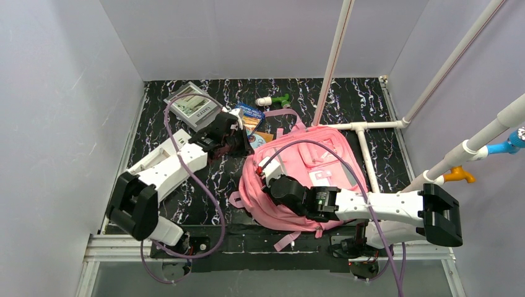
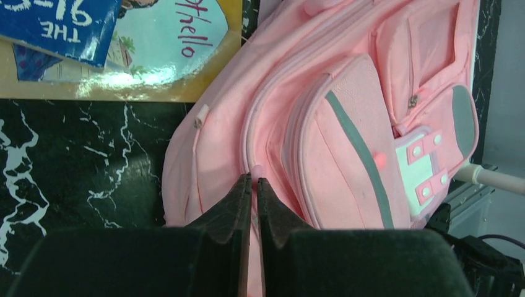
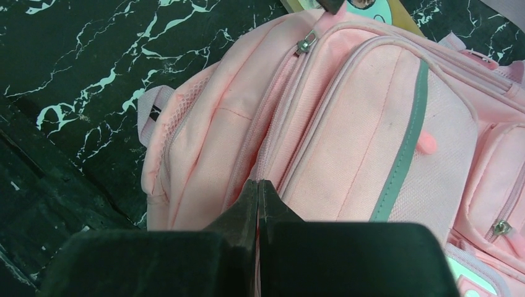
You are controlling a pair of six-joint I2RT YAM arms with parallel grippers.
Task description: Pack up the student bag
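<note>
The pink backpack (image 1: 334, 161) lies flat on the marble floor, with a front pocket (image 3: 371, 136) bearing a green stripe. My left gripper is shut on a small pink zipper pull at the backpack's main zipper, on the left side of the bag. My right gripper is shut on the zipper band further along the same side, nearer the front edge; the zipper slider (image 3: 303, 46) shows beyond it in the right wrist view.
Books (image 2: 56, 31) lie behind the bag on the left. A grey book (image 1: 192, 108), a white book (image 1: 155, 148) and pipe fittings (image 1: 278, 101) surround it. White pipes (image 1: 365, 154) stand along the right.
</note>
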